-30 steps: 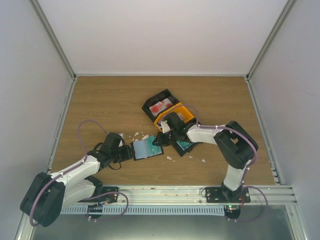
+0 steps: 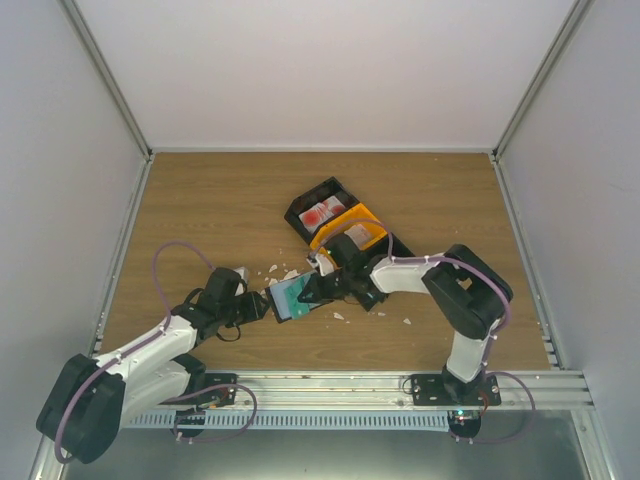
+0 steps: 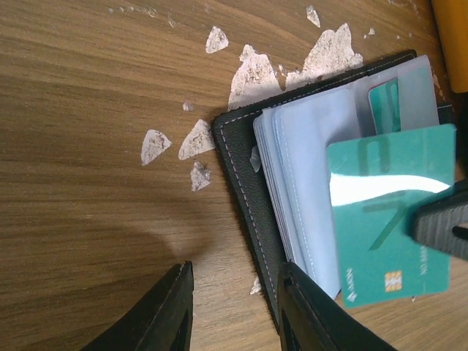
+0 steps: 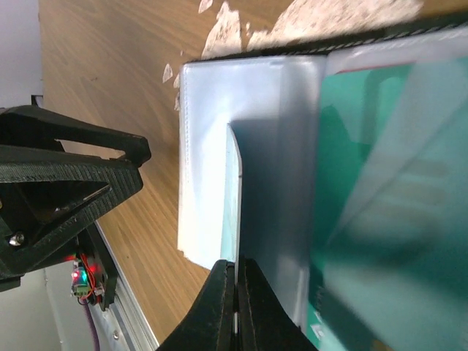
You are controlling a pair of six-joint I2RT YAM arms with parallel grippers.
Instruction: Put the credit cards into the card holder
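Observation:
The black card holder [image 3: 241, 183] lies open on the table, with clear plastic sleeves [image 3: 307, 205] and a teal card [image 3: 380, 263] on its right part. My left gripper is part open at the holder's left edge, nothing seen between its fingers. My right gripper is shut on another thin teal card standing upright over the holder. In the top view it is over the holder [image 2: 283, 300].
An orange tray [image 2: 373, 225] and a black tray [image 2: 305, 207] with red-patterned cards stand behind the holder. Pale flakes lie around it. The table's back left is clear.
My right gripper has moved left and toward the front over the holder, and the held teal card has moved with it. The left arm is almost unchanged.

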